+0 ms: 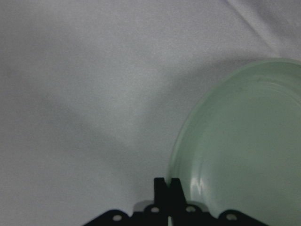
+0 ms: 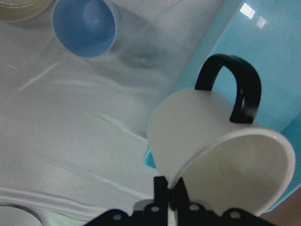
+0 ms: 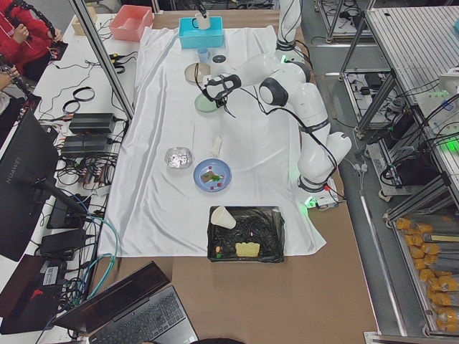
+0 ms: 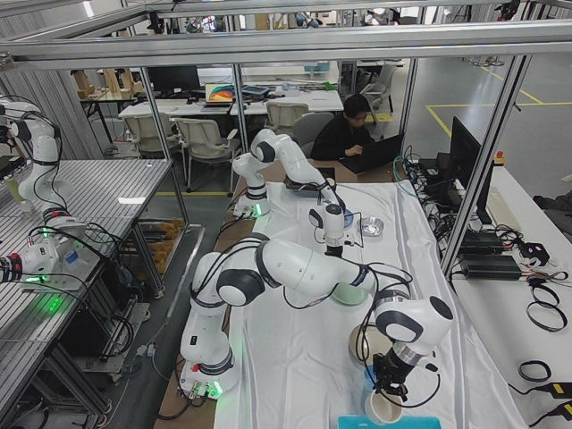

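In the left wrist view my left gripper is shut at the rim of the pale green plate point(image 1: 235, 141); whether the rim is between its fingertips is unclear. The plate point(image 3: 204, 104) lies on the white cloth. My right gripper is shut on the rim of a white mug point(image 2: 197, 117) with a black handle, held tilted over the edge of a blue bin point(image 2: 263, 37). A blue cup point(image 2: 84, 28) stands on the cloth beside the bin.
A beige plate point(image 3: 192, 72) is near the bin. A foil dish point(image 3: 178, 158), a blue plate point(image 3: 212, 185) with small items and a black-lined tray point(image 3: 265, 233) lie along the cloth. The cloth's left side is clear.
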